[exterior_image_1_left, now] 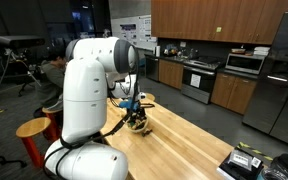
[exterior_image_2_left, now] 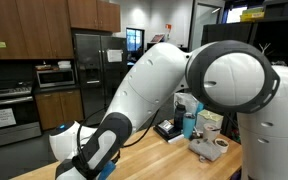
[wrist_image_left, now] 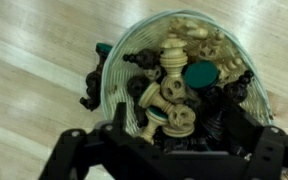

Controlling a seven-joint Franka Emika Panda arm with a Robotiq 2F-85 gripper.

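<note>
In the wrist view a round woven basket [wrist_image_left: 108, 90] holds a heap of chess pieces, pale wooden ones [wrist_image_left: 174, 58] mixed with dark ones [wrist_image_left: 146, 60]. A green round base [wrist_image_left: 201, 74] shows among them. Outside the basket, on its left, a dark chess piece [wrist_image_left: 96, 82] with a green base lies on the wooden table. My gripper is open above the basket's near part, its dark fingers parted at the bottom of the view. In exterior view 1 the gripper [exterior_image_1_left: 132, 108] is small, over the basket [exterior_image_1_left: 139, 126].
The wooden tabletop [exterior_image_1_left: 184, 145] is mostly clear to the basket's right. Dark equipment [exterior_image_1_left: 242, 163] stands at its right end. In exterior view 2 a teal cup [exterior_image_2_left: 189, 127] and a grey object [exterior_image_2_left: 208, 148] stand at the table's far right.
</note>
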